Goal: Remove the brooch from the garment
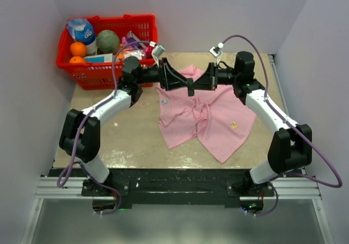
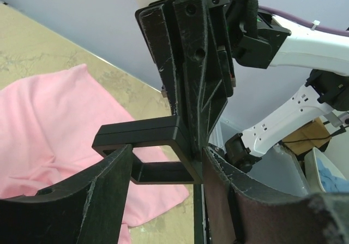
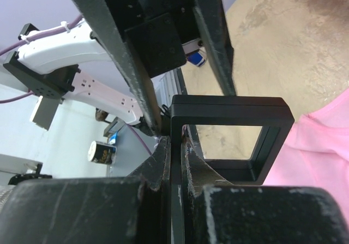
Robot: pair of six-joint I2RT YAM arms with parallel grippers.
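A black rectangular open-centred frame [image 1: 191, 87] hangs above the pink garment [image 1: 228, 124]. My right gripper is shut on one side of it. In the left wrist view, the black frame [image 2: 142, 129] shows just beyond the tips of my left gripper, whose fingers stand part open; whether they touch it I cannot tell. A small gold piece [image 1: 234, 125], looking like a brooch, lies on the garment's right part. Neither wrist view shows it.
A small blue-and-white patch [image 1: 163, 101] sits at the garment's left edge. The red basket [image 1: 90, 76] at the back left holds oranges, a green ball and packages. Bare tabletop [image 1: 128, 140] is free at the front left.
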